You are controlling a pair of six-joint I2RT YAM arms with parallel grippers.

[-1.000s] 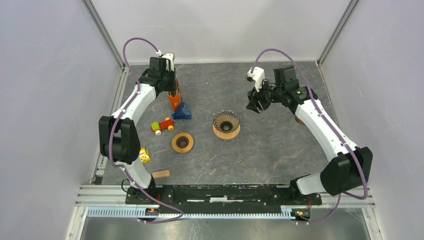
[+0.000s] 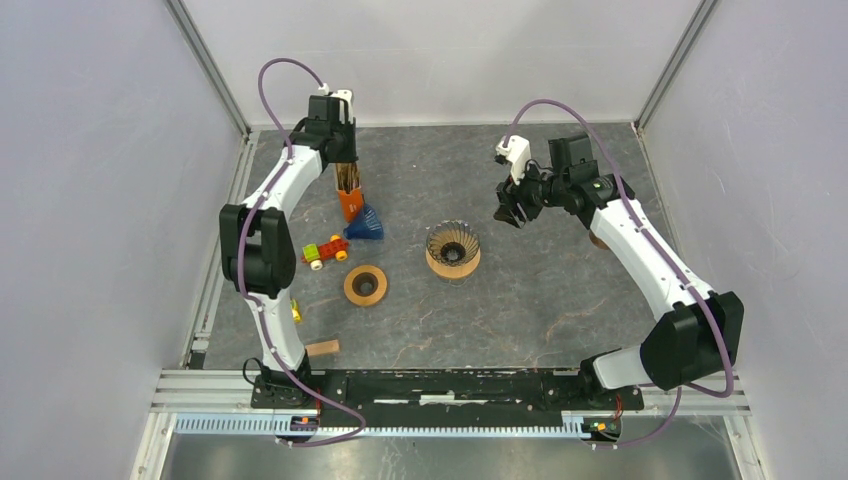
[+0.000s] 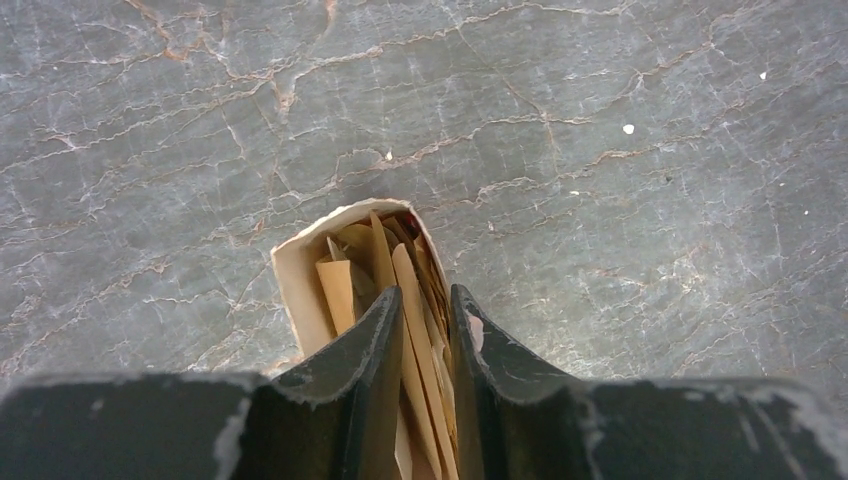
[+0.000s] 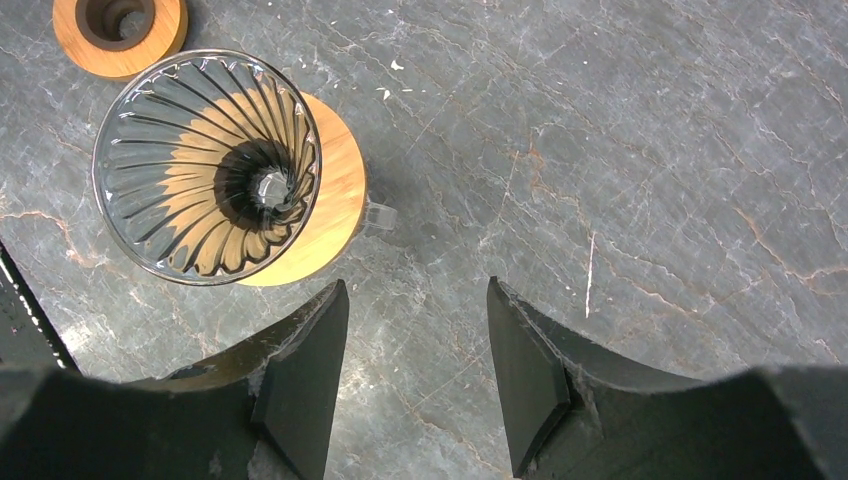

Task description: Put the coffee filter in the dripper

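Observation:
An orange box (image 2: 350, 203) packed with brown paper filters (image 3: 420, 350) stands at the back left. Over it is my left gripper, its fingertips a little apart at the filters; whether a filter is between them is unclear. The clear ribbed dripper (image 4: 150, 150) sits on a wooden base (image 4: 330, 180) near the middle of the table. My right gripper stands open to the right of the dripper, with bare table showing between its fingers.
A blue funnel (image 2: 365, 226), toy vehicle (image 2: 330, 250) and wooden ring (image 2: 366, 298) lie on the left. The table right of centre is mostly clear.
My left arm has moved toward the back of the table, over the filter box. The right arm has hardly moved.

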